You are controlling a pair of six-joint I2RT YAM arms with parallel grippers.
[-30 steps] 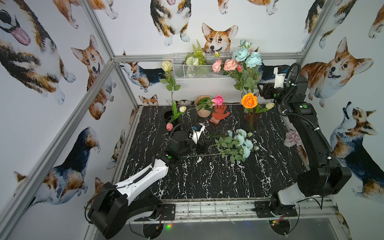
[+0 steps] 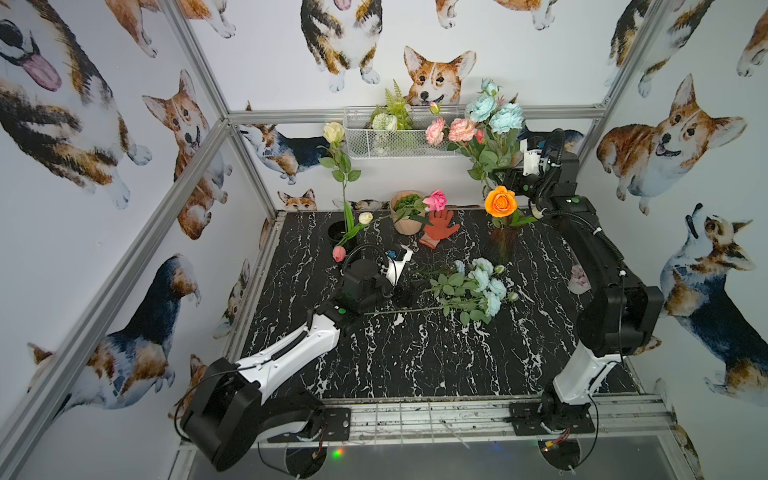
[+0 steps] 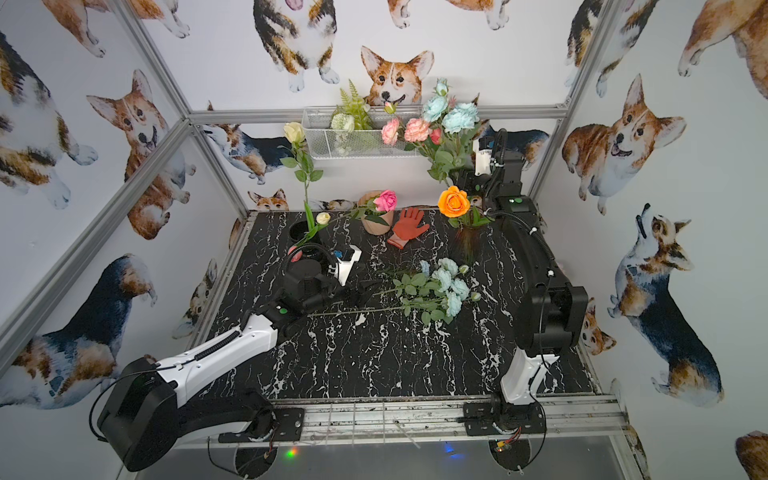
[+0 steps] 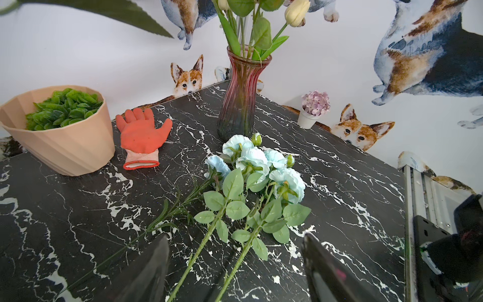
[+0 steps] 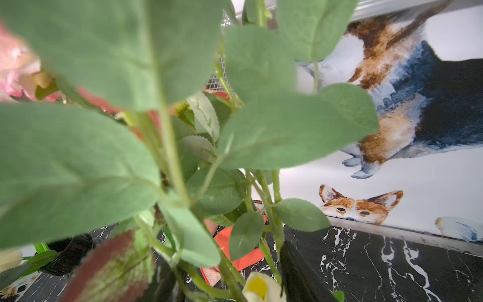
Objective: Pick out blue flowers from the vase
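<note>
The vase [image 4: 240, 95], ribbed and pinkish, stands at the back right. Pale blue flowers [image 2: 505, 118] rise from its bouquet, together with pink blooms [image 2: 461, 129] and an orange rose [image 2: 501, 201]. My right gripper is among the leafy stems beneath those blooms; its fingers [image 5: 302, 276] stand apart with green stems between them, partly covered by leaves. Cut-off blue flowers [image 4: 254, 161] lie on the table with their stems pointing toward my left gripper. That gripper is open, its fingers either side of the lying stems in the left wrist view, holding nothing visible.
A peach pot [image 4: 63, 133] and red glove [image 4: 143, 136] are at the back middle. A black pot [image 3: 300, 232] with flowers stands behind the left arm. A wire basket [image 2: 360, 145] hangs on the back rail. The front of the table is clear.
My right arm has moved left into the bouquet, where its fingers now disappear behind foliage. The orange rose has shifted slightly right. The left arm has shifted only a little since about a second ago.
</note>
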